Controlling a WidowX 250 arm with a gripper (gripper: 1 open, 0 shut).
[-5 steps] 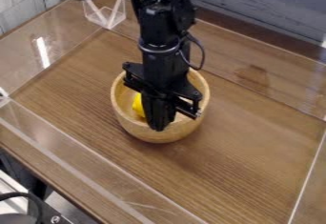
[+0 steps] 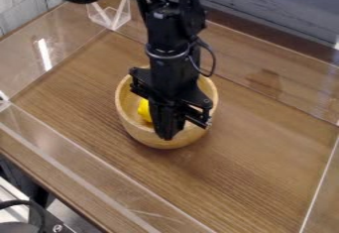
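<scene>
My black gripper [image 2: 169, 113] reaches down into a round wooden bowl [image 2: 188, 138] in the middle of the table. A yellow object [image 2: 143, 109] sits in the bowl at the left, mostly hidden behind the gripper. Whether the fingers are open or shut, or touch the yellow object, is hard to tell in this view.
The wooden table [image 2: 252, 168] is clear to the right and front. A clear plastic container [image 2: 109, 11] stands at the back left. A black cable [image 2: 34, 212] lies at the front left corner.
The gripper has shifted very slightly within the bowl; the bowl and yellow object look much the same.
</scene>
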